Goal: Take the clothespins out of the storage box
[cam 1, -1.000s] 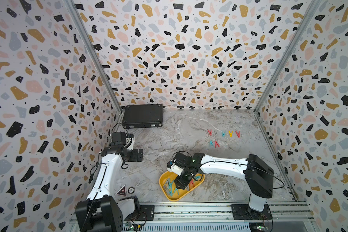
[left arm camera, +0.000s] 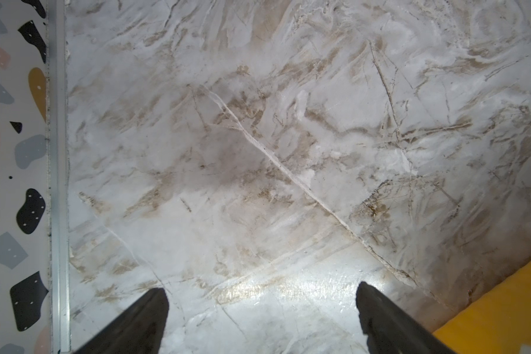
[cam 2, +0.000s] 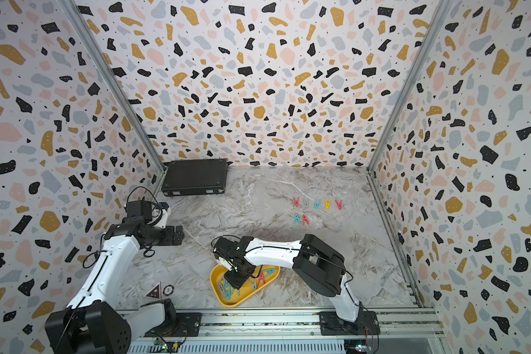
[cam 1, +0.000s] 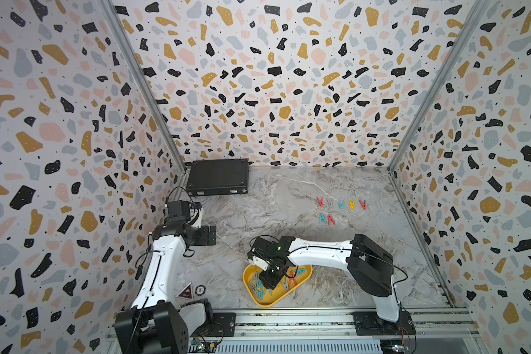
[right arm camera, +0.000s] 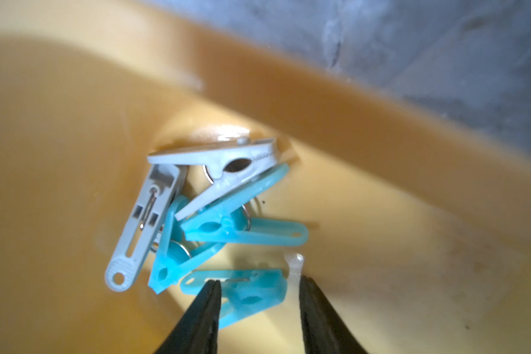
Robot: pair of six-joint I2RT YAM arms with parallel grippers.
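Note:
The yellow storage box [cam 1: 247,289] stands at the table's front edge. In the right wrist view, its floor holds a grey clothespin [right arm camera: 224,162], a second grey clothespin [right arm camera: 138,227] and several blue ones. My right gripper points down into the box, its fingers [right arm camera: 203,318] apart. Between and just beyond them lies a blue clothespin [right arm camera: 253,292]; a gap shows on its right side, and no grip is visible. Off at the table's left, my left gripper stands open over bare marble.
Several clothespins, including a yellow clothespin [cam 1: 352,204], lie spread out at the right back. A black case [cam 1: 218,176] sits at the back left. Bare marble [cam 1: 277,200] fills the table's middle. The box wall [right arm camera: 360,118] rises close to my right gripper.
My right arm has moved left within the box, toward the clothespins at its left end. The left arm has shifted very slightly left.

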